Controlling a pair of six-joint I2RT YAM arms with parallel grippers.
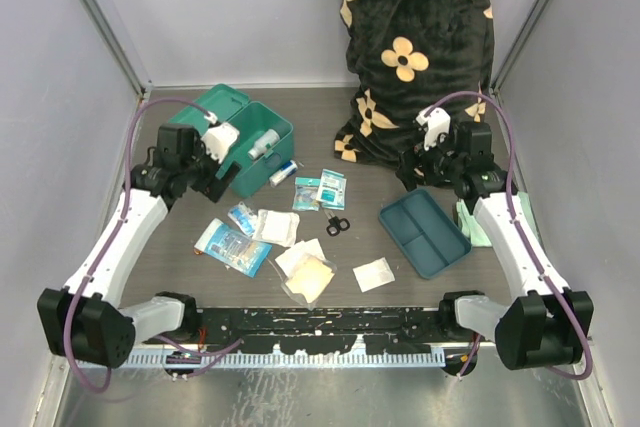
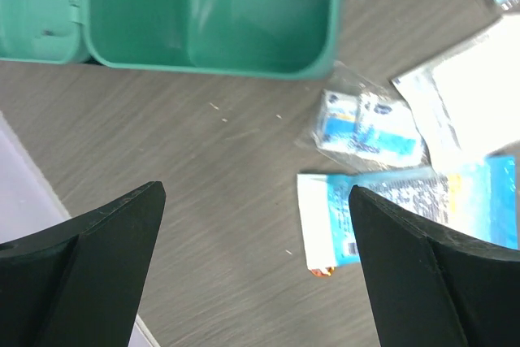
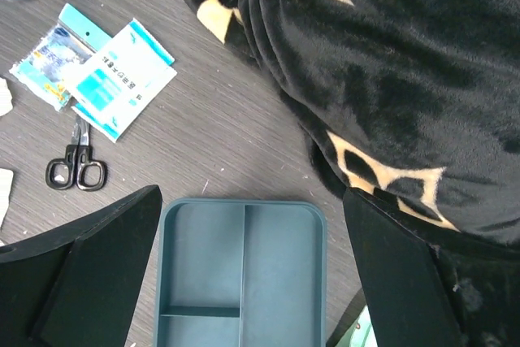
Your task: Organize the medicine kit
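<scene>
A green box [image 1: 250,167] with a white bottle [image 1: 264,142] inside stands at the back left, its lid open. My left gripper [image 1: 216,183] is open by its front-left, over bare floor and near blue packets [image 2: 370,128]. My right gripper [image 1: 409,169] is open, empty, above the back edge of a grey-blue divided tray [image 3: 203,255]. Between them lie a small tube [image 1: 282,173], light-blue packets [image 3: 122,79], black scissors [image 3: 75,164], white pads [image 1: 275,228], a blue pouch [image 1: 231,247] and a clear bag with cream contents [image 1: 310,277].
A dark flower-patterned blanket [image 1: 410,77] is heaped at the back right. A mint cloth [image 1: 476,230] lies under the right arm. Bare floor shows between the scissors and the tray, and at the left.
</scene>
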